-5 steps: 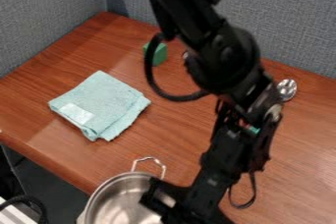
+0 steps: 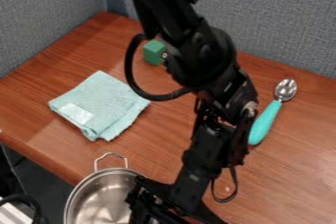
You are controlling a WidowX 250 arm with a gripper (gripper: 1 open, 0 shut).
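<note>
The black arm reaches down from the top centre to the bottom middle, where my gripper (image 2: 155, 208) is low over the steel pot (image 2: 94, 200), partly covering its right side. Whether the fingers are open or shut is hard to make out. A folded pale-blue cloth (image 2: 100, 105) lies on the wooden table left of the arm. A spoon with a teal handle (image 2: 265, 120) lies to the right, and a green block (image 2: 153, 53) sits at the back behind the arm.
The wooden table (image 2: 53, 56) has grey padded walls (image 2: 269, 22) at the back and left. A dark gap with cables is at the lower left. The table is clear at the back left and lower right.
The arm has shifted slightly left, uncovering more of the teal spoon handle. The pot has moved a little left and slightly up in the view.
</note>
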